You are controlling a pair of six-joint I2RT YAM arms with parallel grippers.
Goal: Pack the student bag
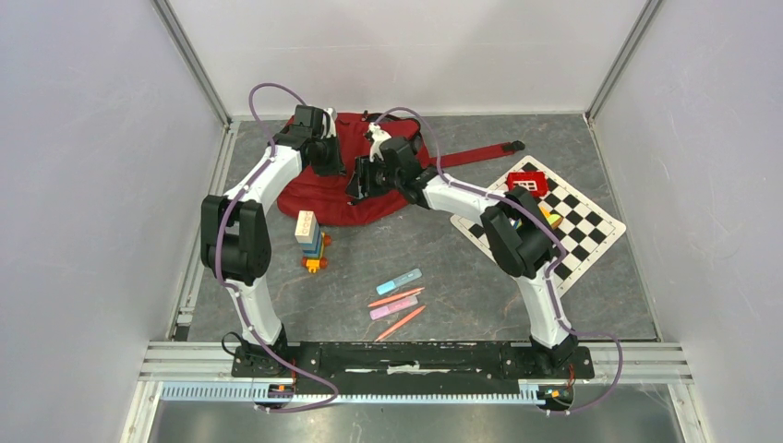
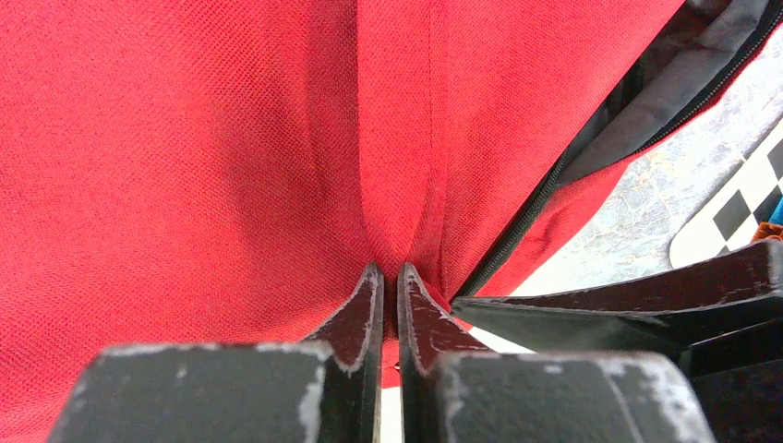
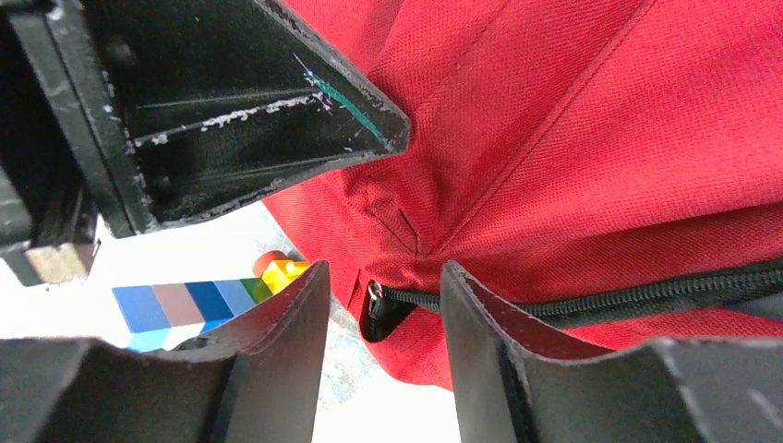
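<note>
The red bag [image 1: 309, 198] lies flat at the back of the table. My left gripper is shut on a fold of its red fabric, which runs up between the fingertips. Over the bag's zipper stands my right gripper, part open. In the right wrist view the black zipper [image 3: 600, 300] runs in from the right to a metal zipper pull [image 3: 376, 291], which shows between the fingers with no grip on it visible. A dark opening with grey lining [image 2: 679, 92] shows along the zipper in the left wrist view.
A block toy on wheels [image 1: 309, 235] stands just in front of the bag. Two orange pens and two markers [image 1: 398, 281] lie at the front middle. A chessboard [image 1: 582, 231] with a red box [image 1: 527, 183] lies to the right, partly under my right arm.
</note>
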